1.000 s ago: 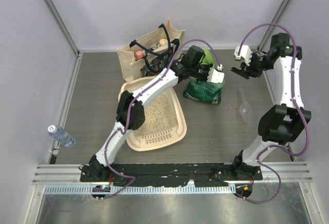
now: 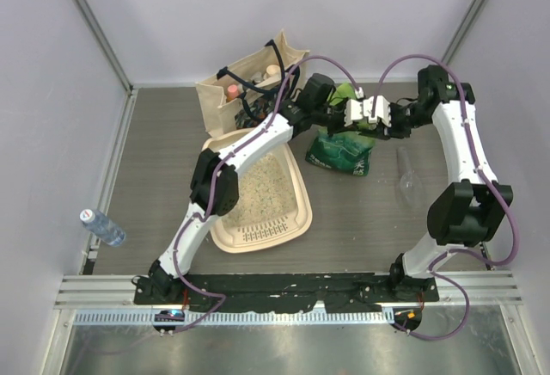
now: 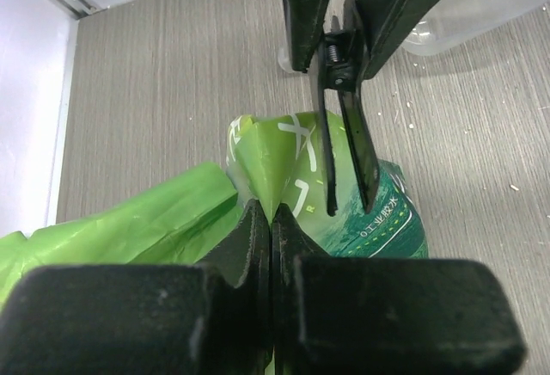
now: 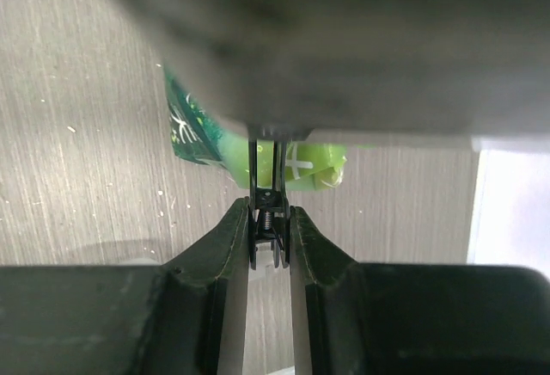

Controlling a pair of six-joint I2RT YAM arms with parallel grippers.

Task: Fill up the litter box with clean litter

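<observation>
The green litter bag (image 2: 342,151) stands at the back centre, just right of the cream litter box (image 2: 302,212), which shows grainy litter inside. In the left wrist view my left gripper is shut at the bag's top, with thin green film (image 3: 265,156) gathered at its fingertips. My right gripper has a small black spring-loaded clip (image 4: 265,220) between its fingers. Two thin blades of that clip show slightly apart in the left wrist view, in front of the bag. Whether they touch the film cannot be told.
A beige fabric bag (image 2: 215,104) with several items stands behind the litter box. A clear scoop-like object (image 2: 411,187) lies to the right. The bottle (image 2: 102,227) is at the far left. Bare table lies in front of the green bag.
My right gripper has moved left, from clear of the green bag to right beside my left gripper. The left gripper has shifted only slightly; bag and litter box look unmoved.
</observation>
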